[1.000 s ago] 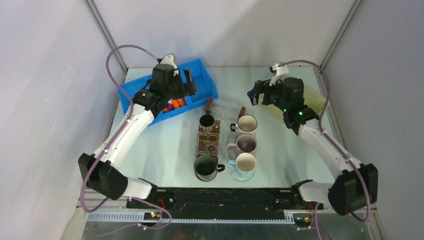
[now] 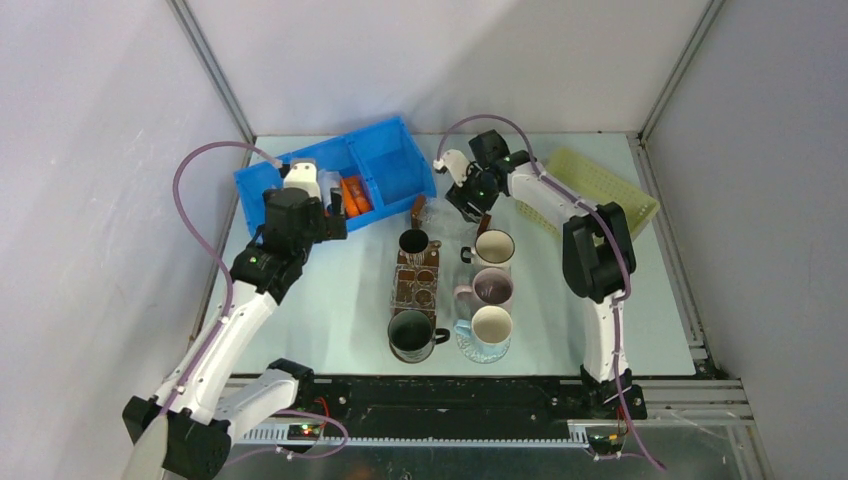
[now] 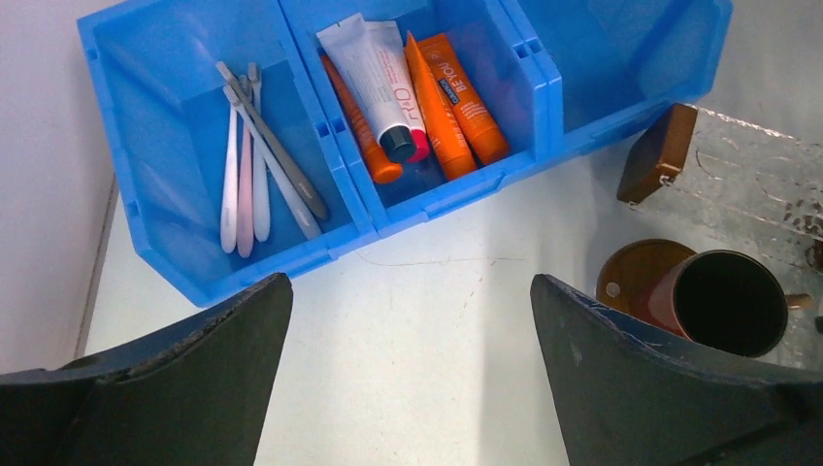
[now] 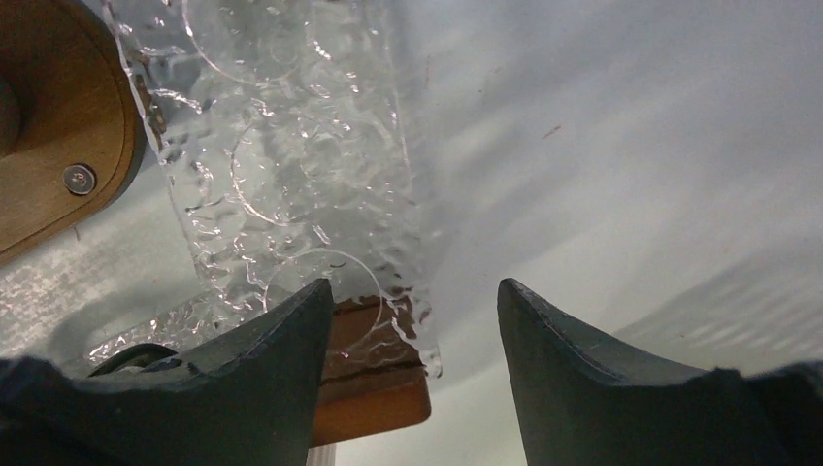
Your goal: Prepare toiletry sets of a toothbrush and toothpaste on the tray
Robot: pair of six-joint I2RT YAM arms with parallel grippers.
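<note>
A blue divided bin (image 2: 395, 165) holds several toothbrushes (image 3: 272, 165) in its left compartment and several toothpaste tubes (image 3: 446, 92) in the middle one. My left gripper is open above the table in front of the bin, nothing between its fingers. A clear textured acrylic stand (image 4: 291, 165) with wooden end blocks (image 4: 378, 408) lies behind the mugs. My right gripper is over its right end, part open, with no held thing visible between its fingers.
A green basket (image 2: 610, 195) sits at the back right. Mugs (image 2: 492, 325) and a wooden organizer (image 2: 416, 280) fill the middle front. The table is clear to the front left and front right.
My right gripper moved left and back to over the clear stand, its arm swinging round. My left gripper drew toward the front left, away from the bin.
</note>
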